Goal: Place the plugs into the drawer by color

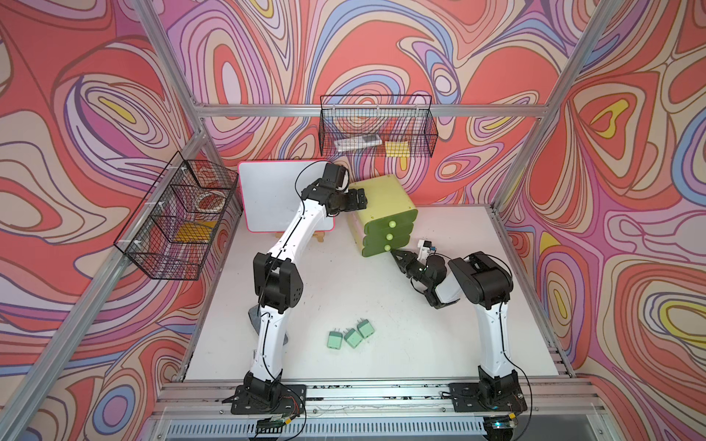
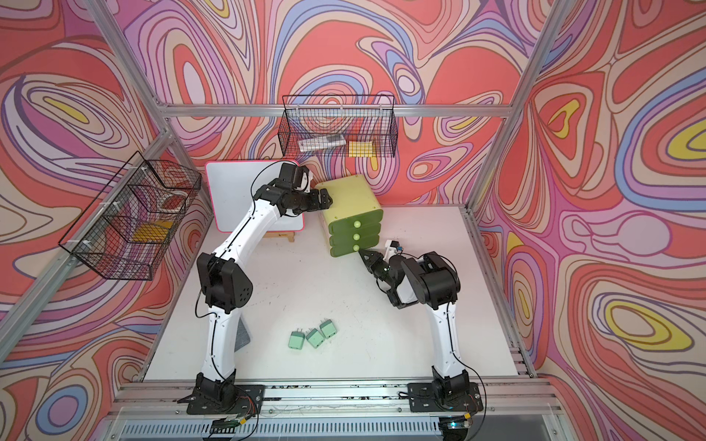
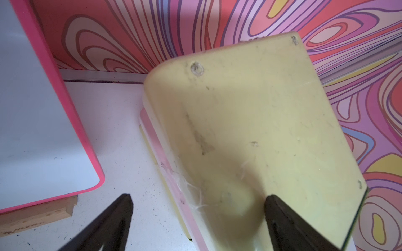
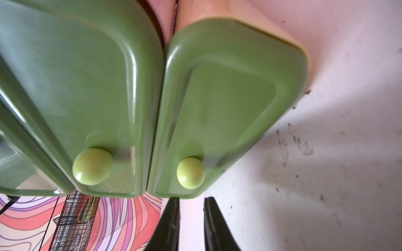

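A yellow cabinet (image 1: 378,192) with three green drawers stands at the back, all shut. At its upper left my left gripper (image 1: 356,198) stands open, fingers (image 3: 117,219) either side of its edge in the left wrist view. My right gripper (image 1: 395,252) is at the front's bottom, fingers part open and empty, just short of the bottom drawer's round knob (image 4: 190,172). Several green plugs lie at the front middle of the table.
A whiteboard (image 1: 268,191) on a wooden stand is left of the cabinet. Wire baskets hang on the left and back frames. A dark grey object (image 2: 242,334) lies at front left. The table's middle is clear.
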